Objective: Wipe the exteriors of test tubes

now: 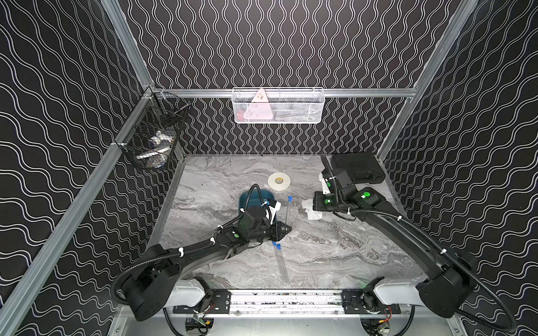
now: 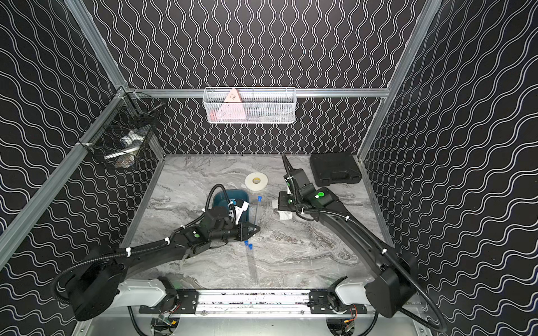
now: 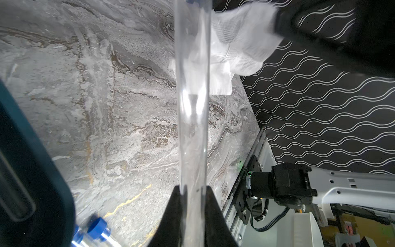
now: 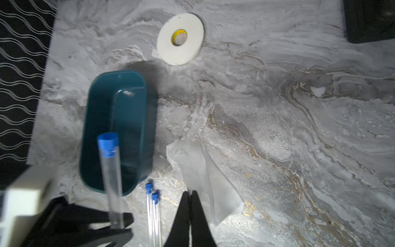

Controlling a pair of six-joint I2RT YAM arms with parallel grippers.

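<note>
A clear test tube with blue cap (image 4: 108, 142) stands up from my left gripper, which is shut on it beside the teal bin. My right gripper is shut, with a white cloth (image 4: 207, 181) hanging from it, to the right of the held tube in the top views. More capped tubes lie on the table below the bin; in the left wrist view one lies inside the bin.
A white tape roll (image 1: 279, 181) lies behind the bin, a black case (image 2: 334, 168) at the back right. Wire baskets (image 1: 277, 106) hang on the back and left walls. The table's right front is clear.
</note>
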